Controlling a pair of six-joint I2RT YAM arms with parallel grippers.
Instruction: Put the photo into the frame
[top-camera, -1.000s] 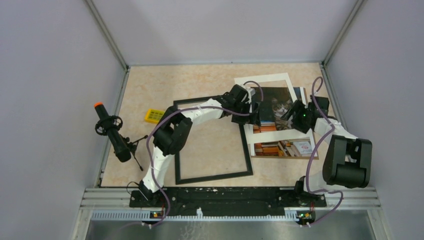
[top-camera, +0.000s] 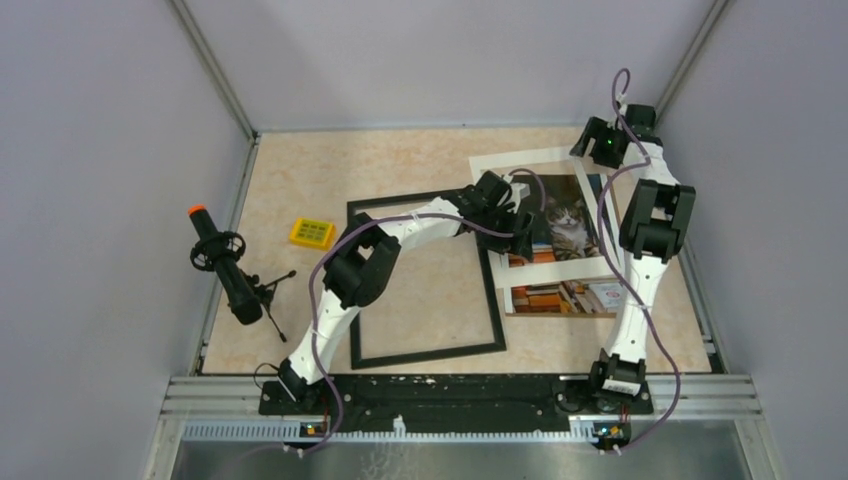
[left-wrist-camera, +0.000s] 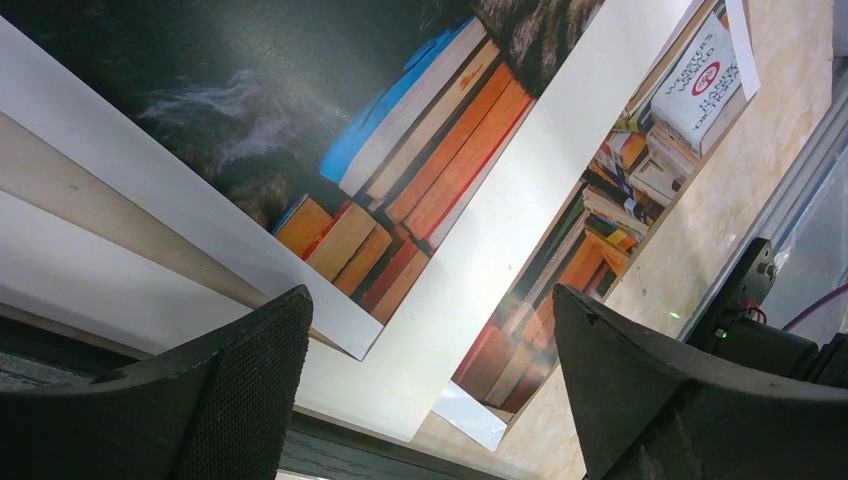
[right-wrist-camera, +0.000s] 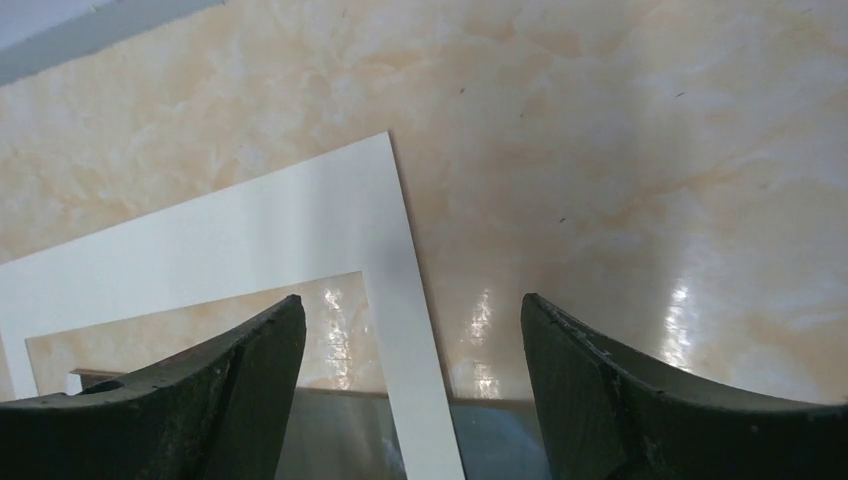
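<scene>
A photo of a cat and books lies under a white border mat, right of the empty dark frame. My left gripper is open over the photo's left side; in its wrist view, white strips and printed books lie below the fingers. My right gripper is at the back right, fingers apart above the mat's corner, nothing visibly held.
A yellow box lies left of the frame, and a black stand with an orange-tipped cylinder is at the far left. The back-left tabletop is clear.
My right gripper has moved from over the cat photo toward the back edge, up to the mat's corner. My left gripper shifted slightly toward the front right.
</scene>
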